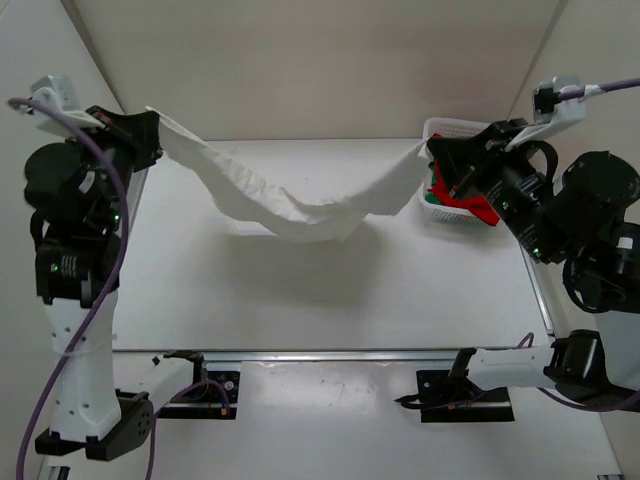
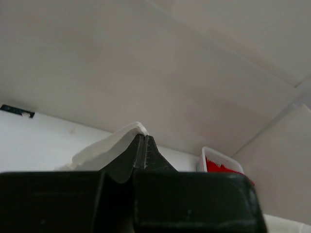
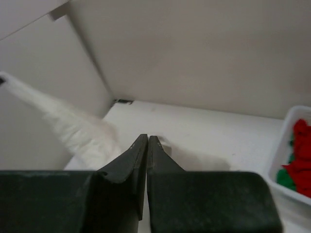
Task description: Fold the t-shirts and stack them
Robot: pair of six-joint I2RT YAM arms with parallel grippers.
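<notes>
A white t-shirt [image 1: 290,210] hangs in the air above the table, stretched between my two grippers and sagging in the middle. At its left end, my left gripper [image 1: 156,133] is shut on a corner; in the left wrist view the cloth [image 2: 133,128] rises right at its closed fingertips. My right gripper [image 1: 432,158] is shut on the opposite end, raised high at the right. From the right wrist view, part of the shirt [image 3: 80,133] shows blurred at the left, while the pinched edge itself is hard to make out.
A white basket [image 1: 452,127] holding red cloth [image 1: 482,209] and some green cloth stands at the back right, partly hidden behind my right gripper. The white table [image 1: 290,310] below the shirt is bare.
</notes>
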